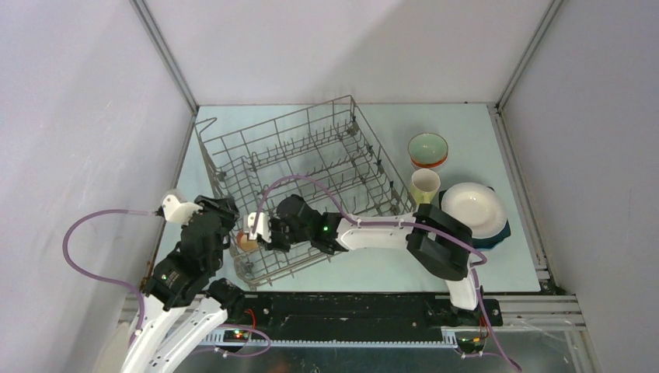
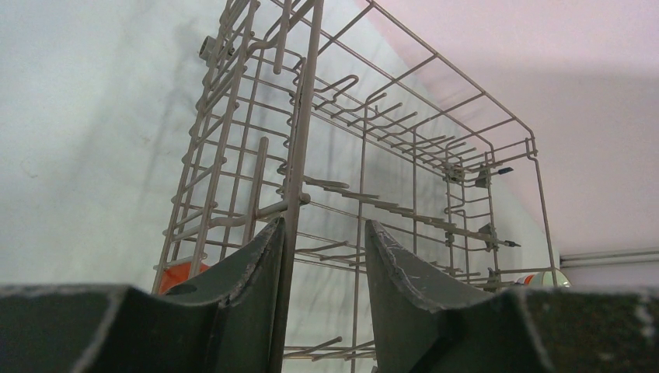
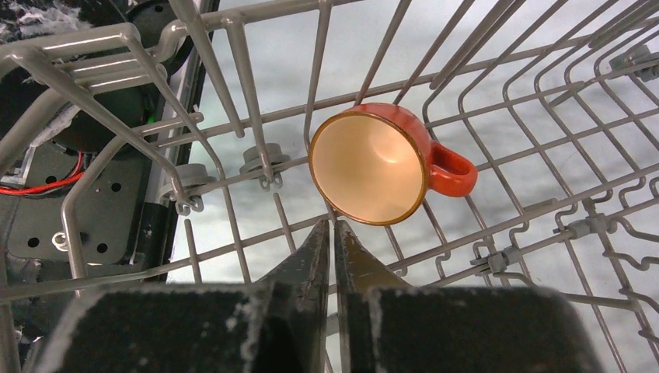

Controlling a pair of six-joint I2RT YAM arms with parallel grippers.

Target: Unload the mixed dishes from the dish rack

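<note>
A red cup [image 3: 412, 136] with a cream inside lies tipped in a corner of the grey wire dish rack [image 1: 307, 105], among the wires. From above, its cream mouth shows beside my right gripper. That right gripper is shut with nothing between its fingers; their tips appear just below the cup's rim in the right wrist view. At the rack's left side stands my left gripper, its fingers parted. A rack post runs along its left finger [image 2: 260, 268] in the left wrist view, and no dish is between the fingers.
To the right of the rack stand a green bowl [image 1: 427, 146] stacked on others, a pale yellow cup [image 1: 425, 185] and a white plate [image 1: 473, 210] on a dark blue dish [image 1: 497, 239]. The right forearm spans the rack's front. Rack wires surround both grippers.
</note>
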